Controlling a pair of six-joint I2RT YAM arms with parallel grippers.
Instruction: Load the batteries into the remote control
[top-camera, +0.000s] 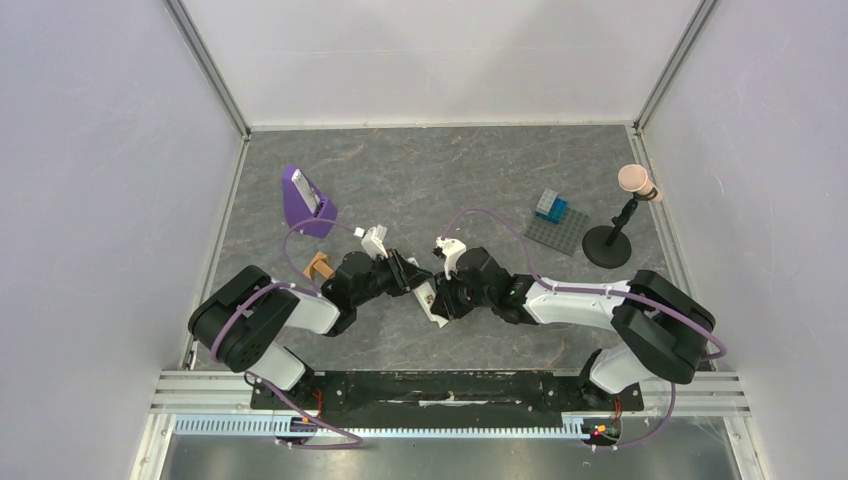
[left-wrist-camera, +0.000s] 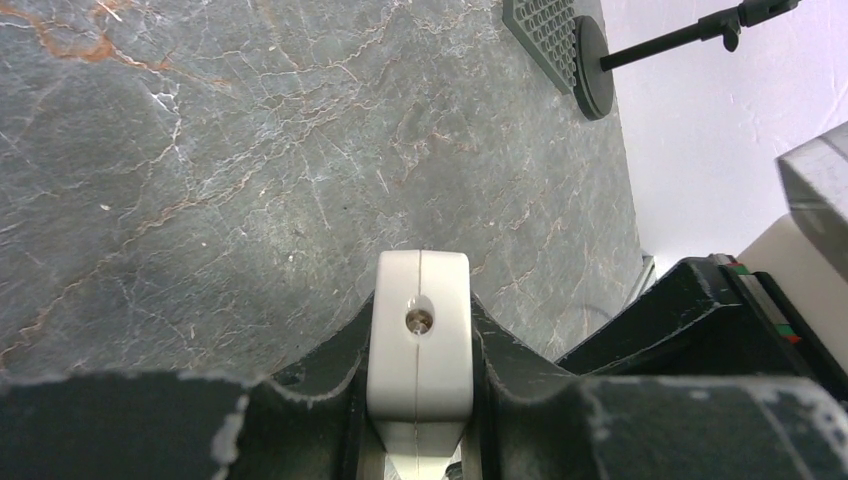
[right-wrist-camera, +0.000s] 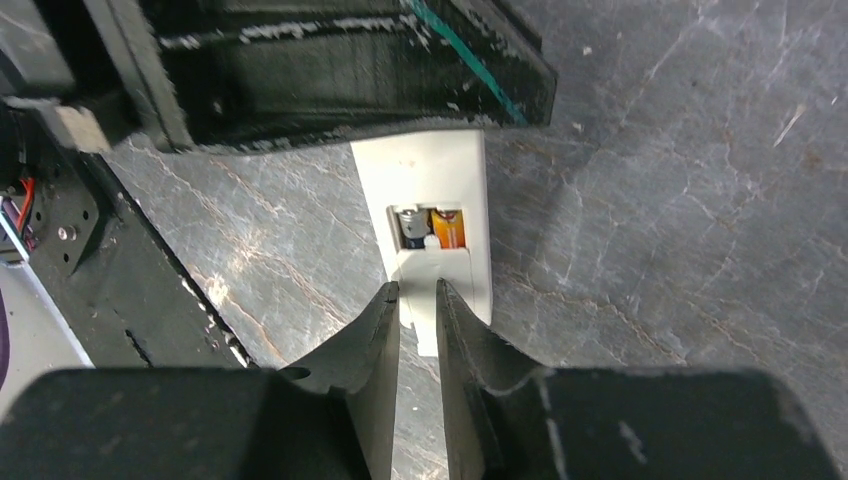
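Note:
The white remote (right-wrist-camera: 432, 170) is held between my two grippers near the table's front middle. My left gripper is shut on one end of it, filling the bottom of the left wrist view. In the right wrist view, two batteries, a silver one (right-wrist-camera: 413, 228) and an orange one (right-wrist-camera: 448, 229), show in the remote's open compartment. Below them is the white battery cover (right-wrist-camera: 432, 265), with my right gripper's fingertips over it.
A purple holder (top-camera: 310, 210) stands at left behind an orange object (top-camera: 318, 264). At right are a grey plate (top-camera: 555, 232) with a blue block (top-camera: 550, 208) and a black stand (top-camera: 607, 246). The back middle is clear.

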